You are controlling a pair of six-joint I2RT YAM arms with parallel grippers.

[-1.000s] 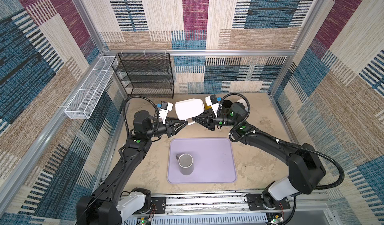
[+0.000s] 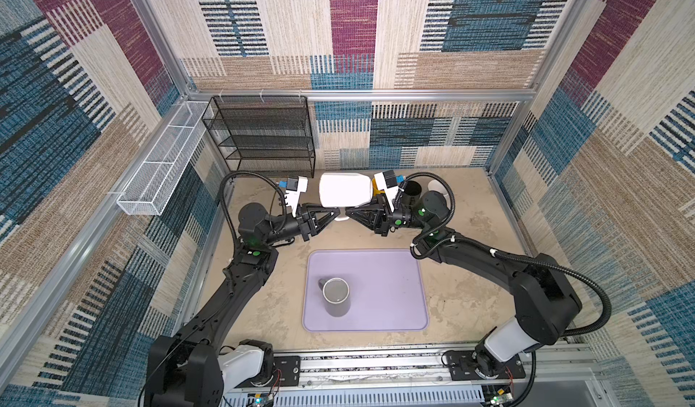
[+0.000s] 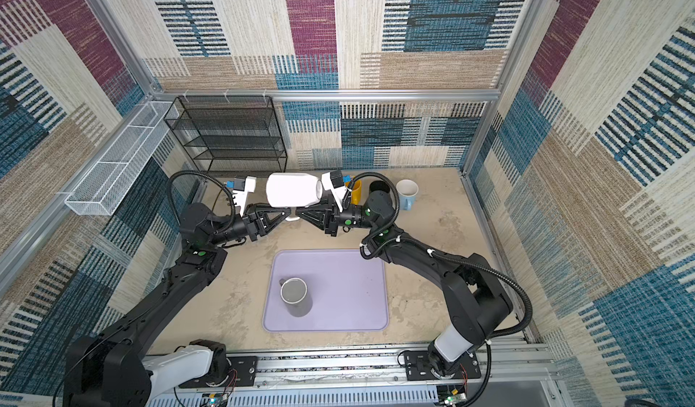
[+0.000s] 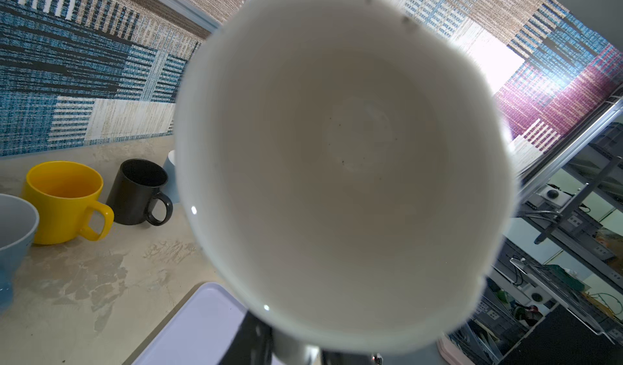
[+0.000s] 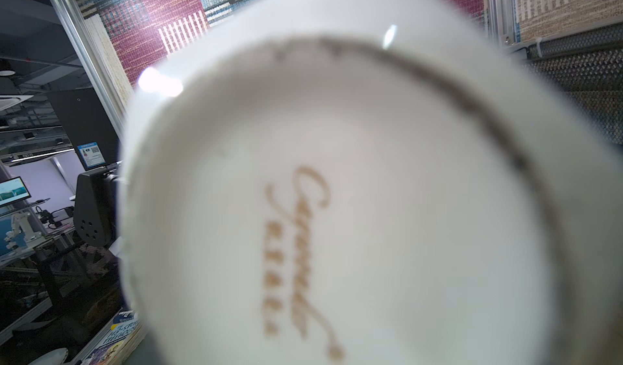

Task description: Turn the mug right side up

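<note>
A white mug (image 2: 346,190) hangs in the air on its side, handle downward. Its open mouth fills much of the left wrist view, showing the pale inside (image 4: 350,170); its base with gold lettering faces the right wrist camera. My right gripper (image 2: 349,211) is shut on the mug's handle from the right; its fingers are out of sight behind the mug in its own wrist view. From the left, my left gripper (image 2: 336,213) reaches below the mug's rim, dark fingers (image 4: 251,340) parted on either side of the handle (image 4: 293,349). Whether they touch it cannot be told.
On the table below lies a lilac tray (image 2: 383,291) bearing a grey mug (image 2: 336,297). Yellow (image 4: 63,199), black (image 4: 137,193) and light blue (image 4: 13,241) mugs stand toward the back right. A black wire rack (image 2: 264,135) is at the back left.
The white mug has gone from slightly tilted to nearly level and moved a little right and up. My left gripper's tips have risen slightly toward the handle.
</note>
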